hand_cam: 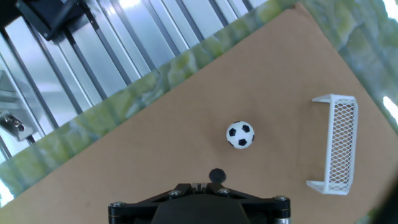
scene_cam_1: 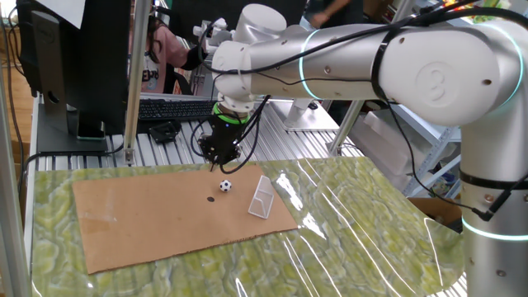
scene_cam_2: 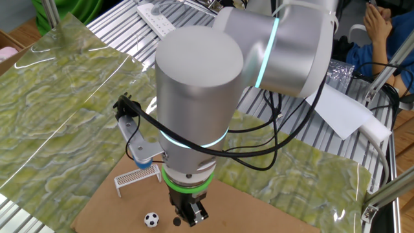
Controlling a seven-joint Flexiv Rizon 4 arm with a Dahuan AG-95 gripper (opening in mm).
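A small black-and-white football (hand_cam: 240,135) rests on the brown cardboard sheet (hand_cam: 155,149). Toward the right of the wrist view stands a white toy goal (hand_cam: 341,144) with a mesh back, apart from the ball. A flat black disc or spot (hand_cam: 217,175) lies on the cardboard near the ball. My black gripper shows at the bottom of the wrist view, its fingers together and nothing visible between them. Exterior view 1 has the gripper (scene_cam_1: 216,163) hanging above the cardboard's back edge, clear of the ball (scene_cam_1: 225,186) and goal (scene_cam_1: 261,198).
Green marbled sheeting (scene_cam_1: 346,214) surrounds the cardboard on the table. Behind it, slatted metal decking (scene_cam_1: 272,147) carries a keyboard (scene_cam_1: 175,110) and a monitor. A metal post (scene_cam_1: 134,82) rises at the back left. The cardboard's left half is bare.
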